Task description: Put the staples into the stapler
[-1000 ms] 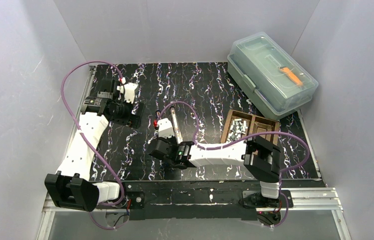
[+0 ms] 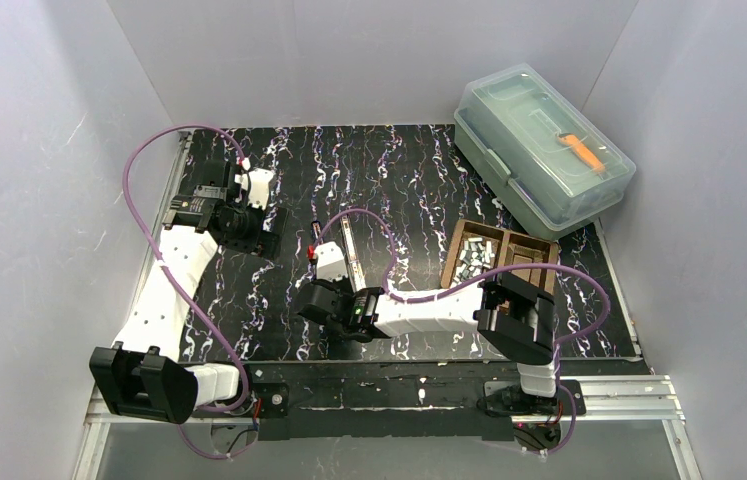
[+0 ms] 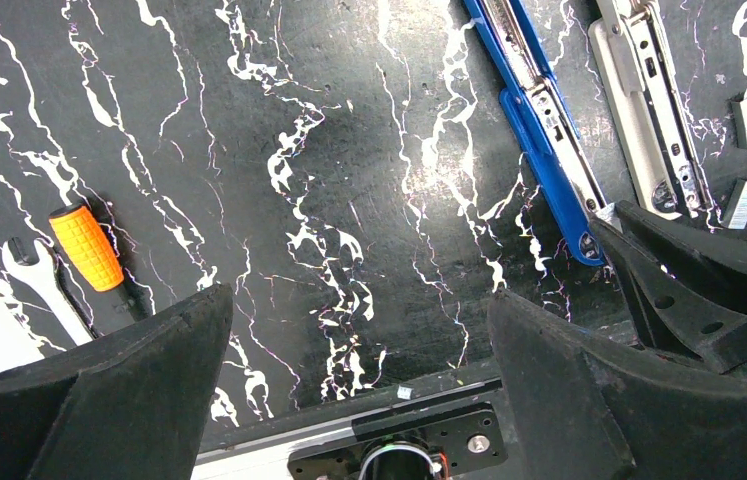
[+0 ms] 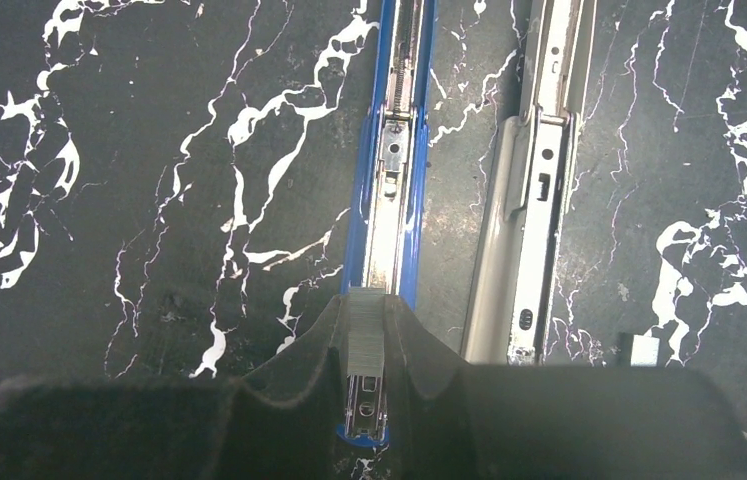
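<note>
A blue stapler (image 4: 356, 235) lies opened out, its metal channel running lengthwise in the right wrist view. Over the near end of that channel, my right gripper is shut on a short grey staple strip (image 4: 366, 345), roughly in line with the channel. Whether the strip touches the channel cannot be told. In the left wrist view the fingertips (image 3: 632, 222) of the right gripper hover by the end of the blue stapler (image 3: 539, 150). My left gripper stands open and empty, away to the left.
Beside the blue one lies a second, grey-beige stapler (image 4: 489, 280). Loose staple strips (image 3: 742, 204) sit to its right. A wooden box (image 2: 458, 240) holds many strips; a lidded green case (image 2: 509, 150) stands behind. A screwdriver (image 3: 89, 248) and wrench (image 3: 44, 285) lie at left.
My right arm has shifted very slightly left and toward the table's front edge over the last second. The left arm is practically still.
</note>
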